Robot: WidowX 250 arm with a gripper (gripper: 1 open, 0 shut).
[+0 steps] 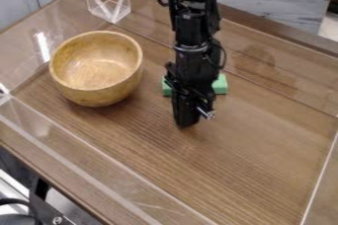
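My black arm hangs from the top centre, its gripper [185, 111] low over the wooden table, its fingers close together and shut, with nothing visible between them. A green block [215, 85] lies just behind the gripper, partly hidden by it. A tan wooden bowl [95, 55] stands to the left of the gripper.
A clear wire or plastic holder [109, 4] stands at the back left. The front and right of the table [238, 170] are bare. A pale marbled board lies beyond the back right edge, and dark cables show at the bottom left.
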